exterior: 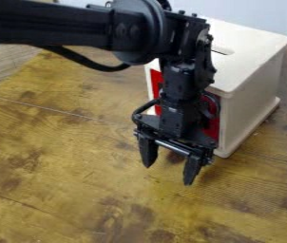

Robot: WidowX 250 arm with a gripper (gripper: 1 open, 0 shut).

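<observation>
A pale wooden box (pixel 250 100) with a slot in its top stands at the right. Its red front panel (pixel 212 119) is mostly hidden behind my arm. My gripper (pixel 169 163) hangs over the wooden-plank surface just in front of the box, fingers pointing down and apart, with nothing between them.
The wooden-plank surface (pixel 70 171) is bare to the left and in front of the gripper. A pale wall runs along the back, and a light edge stands at the far right.
</observation>
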